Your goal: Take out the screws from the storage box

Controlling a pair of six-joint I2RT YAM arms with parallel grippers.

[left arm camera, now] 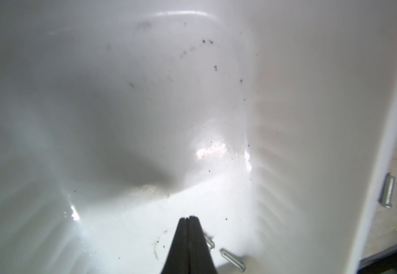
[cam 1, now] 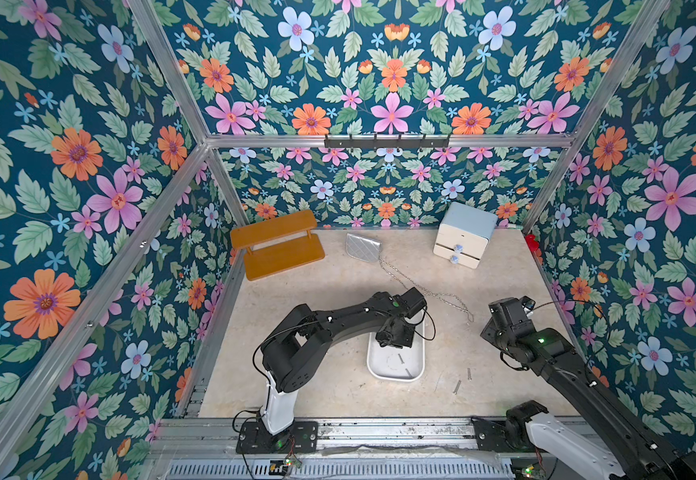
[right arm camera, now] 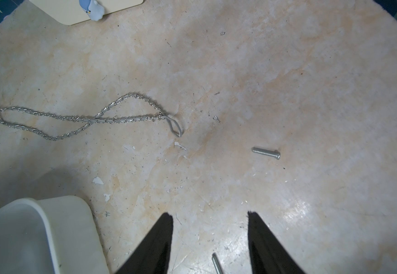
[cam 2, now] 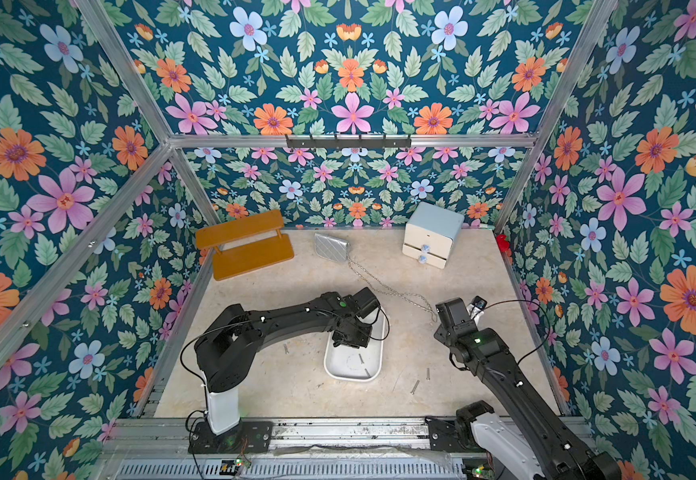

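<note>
The white box [cam 1: 396,377] stands open-topped on the table's middle, my left arm reaching over it. Inside, my left gripper is shut, nothing showing between its fingers. Close to its right finger lie two silvery screws: one screw [left arm camera: 209,242] is partly hidden by that finger, another screw [left arm camera: 233,260] sits a little farther right. Over the table to the right of the box, my right gripper has its fingers apart with nothing gripped. A screw [right arm camera: 266,152] lies on the table ahead of it; another screw's end [right arm camera: 216,263] shows at the lower edge.
A chain [cam 1: 436,296] lies behind the box, attached to a silvery pouch [cam 1: 362,247]. A drawer cabinet [cam 1: 465,232] and a brown shelf [cam 1: 278,245] stand at the back. Two loose screws lie right of the box, one screw [cam 1: 457,387] nearer the front. The table's left side is mostly clear.
</note>
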